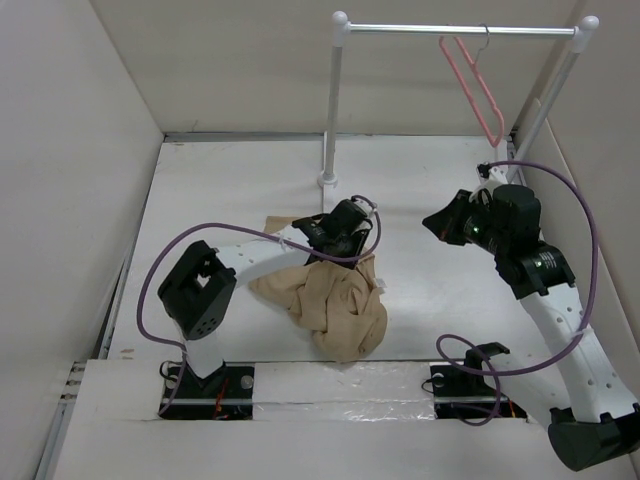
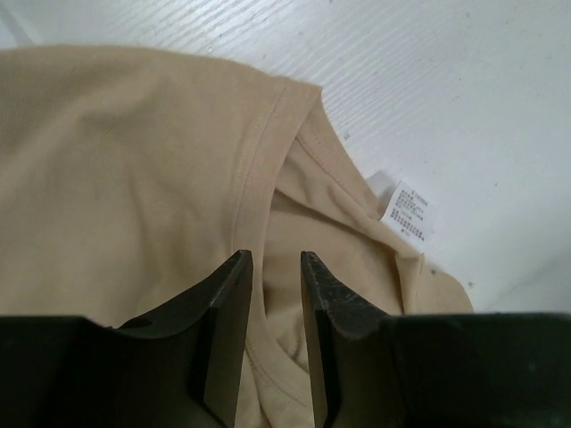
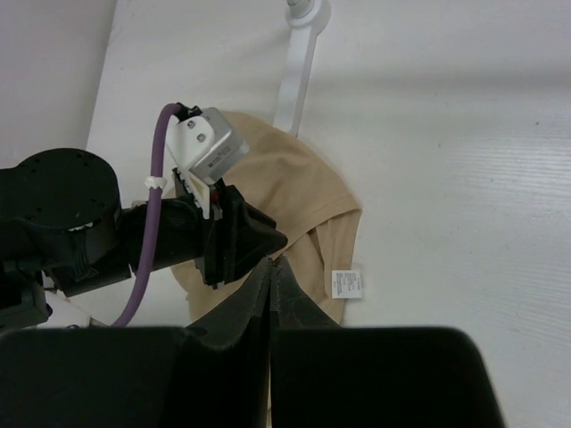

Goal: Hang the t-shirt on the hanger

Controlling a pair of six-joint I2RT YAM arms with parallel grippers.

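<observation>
The tan T-shirt [image 1: 335, 310] lies crumpled on the white floor, its label [image 2: 406, 214] showing at one edge. My left gripper is low over the shirt, fingers apart, with fabric visible beneath the gap. From above, its fingertips are hidden by the arm. My right gripper [image 1: 435, 226] is raised to the right of the shirt; in its own wrist view [image 3: 272, 266] the fingers are together with nothing showing between them. A pink hanger [image 1: 470, 85] hangs by a wire hook from the rail [image 1: 400, 30] at the top right.
The rack's left post [image 1: 333, 110] stands behind the shirt, with its foot near my left arm. The right post [image 1: 550, 100] is beside the right wall. Bare floor lies between the shirt and my right gripper, and at the far left.
</observation>
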